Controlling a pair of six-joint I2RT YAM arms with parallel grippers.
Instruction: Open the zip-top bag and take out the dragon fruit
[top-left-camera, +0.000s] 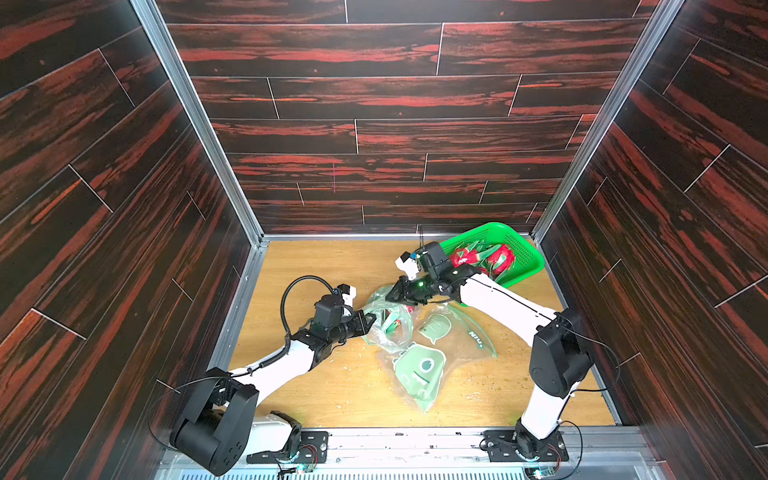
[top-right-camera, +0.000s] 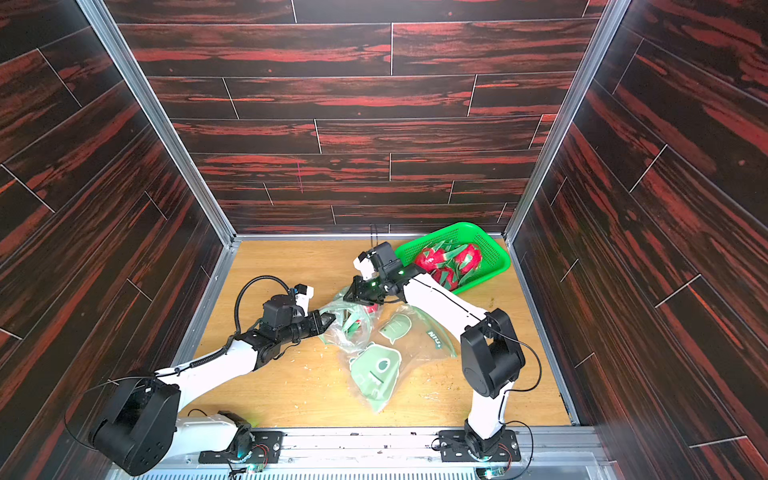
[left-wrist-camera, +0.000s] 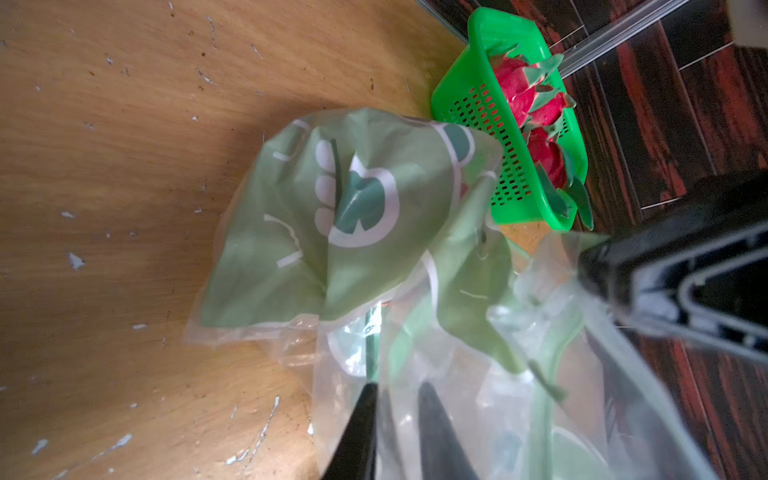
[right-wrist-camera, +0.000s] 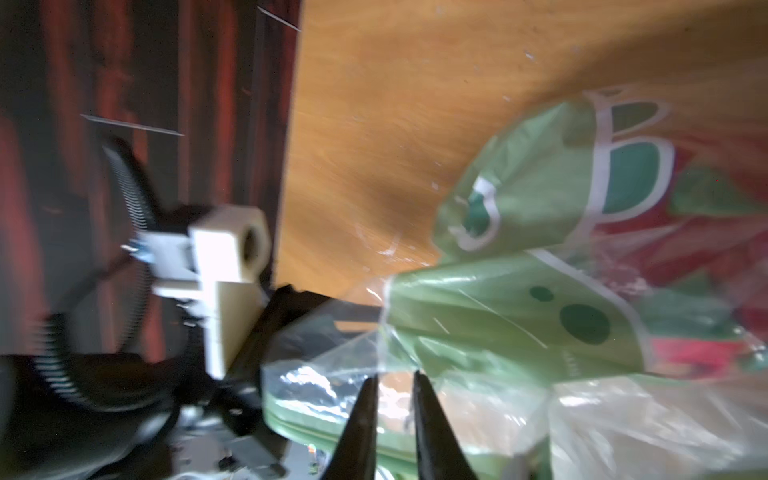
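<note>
A clear bag with green print stands crumpled between my two grippers. Red and green dragon fruit shows through its film in the right wrist view. In the left wrist view the print hides most of the inside. My left gripper is at the bag's left side, fingertips a little apart, with loose film around them. At the upper right of the bag is my right gripper, its fingertips also slightly apart against the film. Whether film is caught between either pair of fingers is unclear.
A flat green-printed bag, seemingly empty, lies just in front. The green basket at the back right holds several dragon fruits. Bare table lies at the back left and front left.
</note>
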